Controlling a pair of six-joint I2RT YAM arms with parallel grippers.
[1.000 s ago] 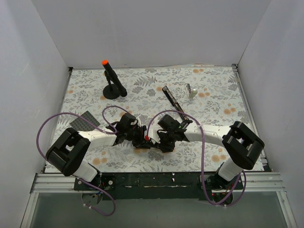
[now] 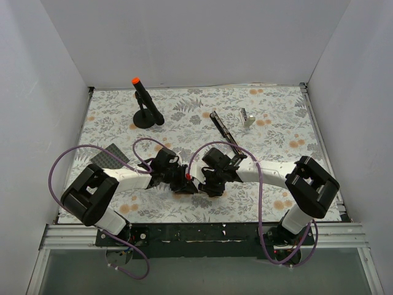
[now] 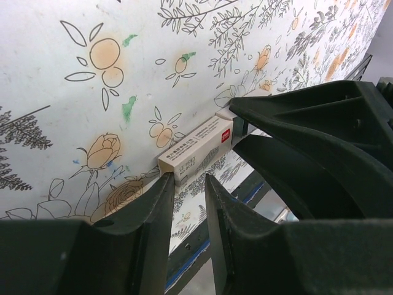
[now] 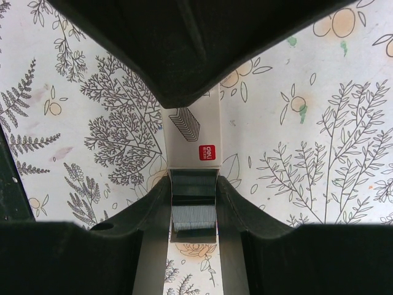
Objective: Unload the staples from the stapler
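Observation:
A pale staple box [image 3: 199, 147] with a red label lies between my grippers at the front middle. In the left wrist view my left gripper is at its near end, fingertips part open around that end. In the right wrist view my right gripper is shut on a pale inner tray with silvery staples inside, partly out of the pale box [image 4: 191, 135], which runs under the dark body of the other gripper. The top view hides most of this under the two gripper housings [image 2: 178, 184].
A black stapler-like bar [image 2: 224, 132] lies behind the grippers, a small pale object [image 2: 247, 120] at the back right, a black stand with orange-topped cylinder [image 2: 147, 107] at back left, and a grey mat [image 2: 109, 156] at left.
The grippers at the front middle have shifted very slightly since a second ago; little else has visibly changed.

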